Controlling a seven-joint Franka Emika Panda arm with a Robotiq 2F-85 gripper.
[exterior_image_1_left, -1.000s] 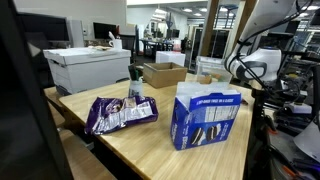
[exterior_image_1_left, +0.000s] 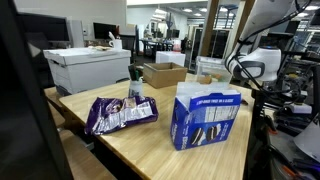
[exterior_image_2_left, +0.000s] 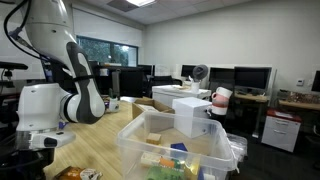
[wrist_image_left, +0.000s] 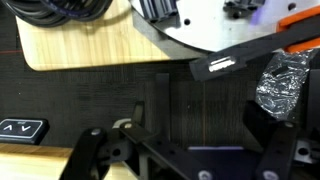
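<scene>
In the wrist view my gripper stands open, its dark fingers (wrist_image_left: 98, 146) wide apart at the bottom with nothing held between them. It hangs over a dark surface beside a wooden table edge (wrist_image_left: 110, 62). The white arm (exterior_image_2_left: 52, 104) is bent at the left of the second exterior view and at the right of the first; its fingertips cannot be made out in either. On the table lies a purple snack bag (exterior_image_1_left: 122, 114), left of an upright blue and white box (exterior_image_1_left: 205, 122). A cup (exterior_image_1_left: 135, 88) stands behind the bag.
A clear bin (exterior_image_2_left: 137, 132) with colored pieces stands near the arm. Farther back are a cardboard box (exterior_image_1_left: 163, 76) and a white box (exterior_image_1_left: 88, 70). A black and orange tool (wrist_image_left: 262, 48), coiled cable (wrist_image_left: 75, 10) and crumpled clear plastic (wrist_image_left: 282, 82) appear around the gripper.
</scene>
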